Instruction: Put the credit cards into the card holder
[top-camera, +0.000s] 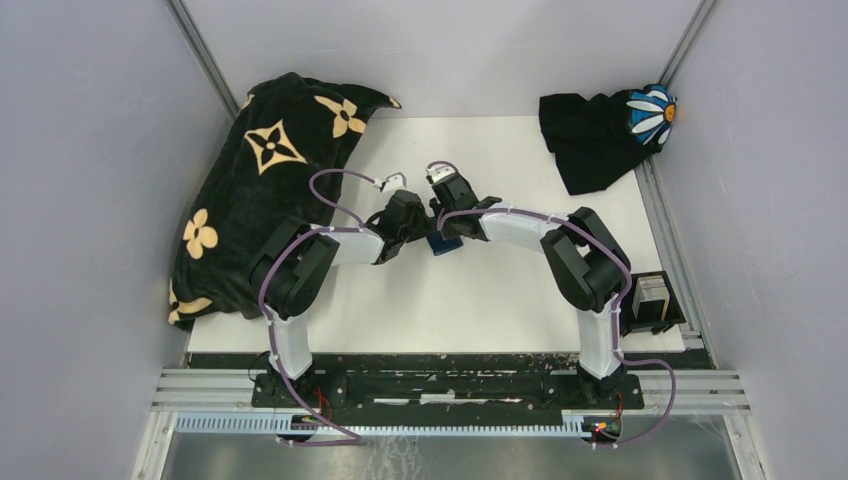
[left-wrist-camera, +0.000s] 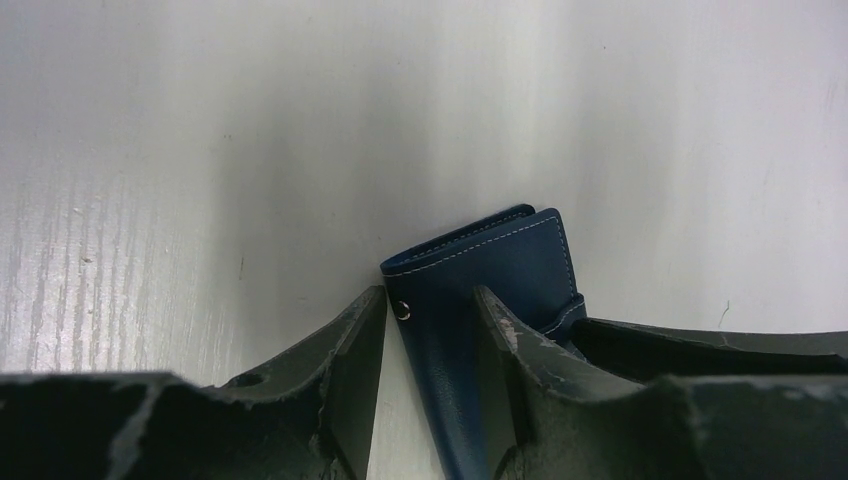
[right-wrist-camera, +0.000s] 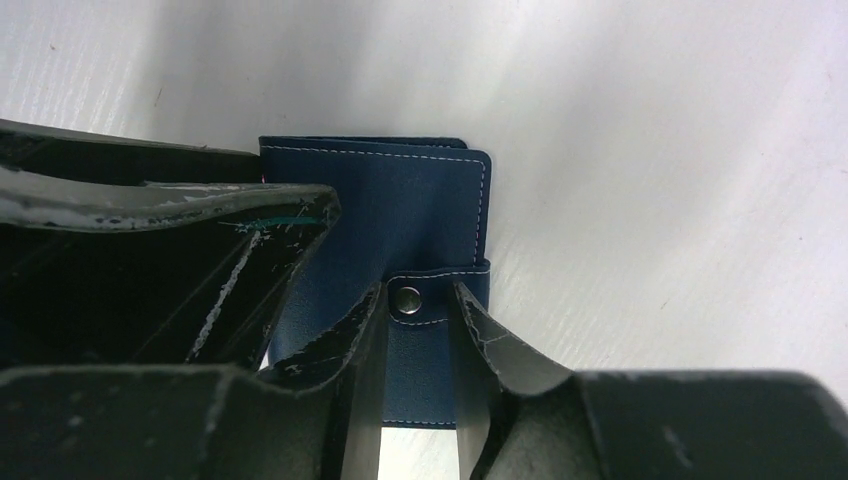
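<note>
A dark blue card holder with white stitching lies on the white table, seemingly folded and with its snap flap closed. Over its edge by a small metal stud, my left gripper is partly open, its fingers apart. My right gripper is over the snap flap, likewise partly open, with the silver snap visible in the gap. Neither gripper visibly holds the holder; whether the fingertips touch it I cannot tell. No credit card can be made out in any view.
The two grippers are very close together, and part of the other arm shows in each wrist view. At right stands a black tray with a pale block. A patterned black cloth and a black cloth lie behind. The table's front middle is clear.
</note>
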